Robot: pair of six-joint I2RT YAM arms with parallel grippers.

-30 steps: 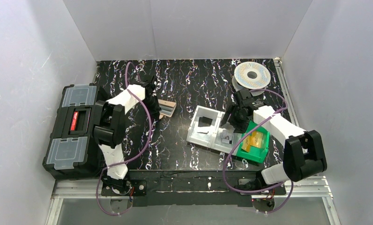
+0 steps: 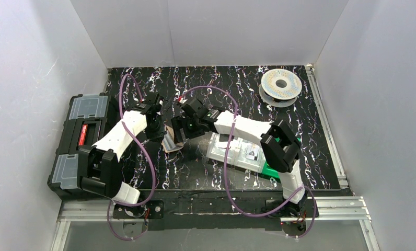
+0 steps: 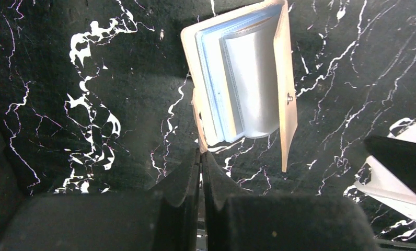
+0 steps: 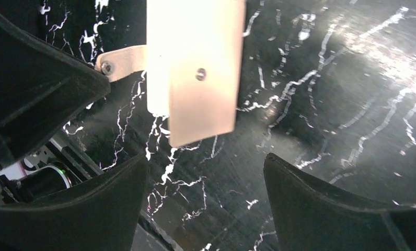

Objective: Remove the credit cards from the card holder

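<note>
The tan card holder [image 2: 172, 144] stands folded open on the dark marbled table, left of centre. In the left wrist view its clear sleeves [image 3: 255, 78] show between the two covers. My left gripper is shut on the holder's narrow snap strap. The right wrist view shows this strap [image 4: 123, 63] reaching to the left fingertip. My right gripper is open, its fingers wide apart, with nothing between them. The holder's outer cover [image 4: 203, 99] lies just beyond those fingers, and no contact is visible. Whether cards sit inside the sleeves is hard to tell.
White bins [image 2: 216, 149] with a few flat items stand right of centre, joined to a green bin [image 2: 270, 171], partly under my right arm. A black toolbox [image 2: 65, 138] fills the left side. A spool [image 2: 281, 83] stands at the back right. The back middle is clear.
My right gripper has swung left from over the bins to beside the holder. My left gripper has shifted left and slightly forward, and the holder has moved and turned with it.
</note>
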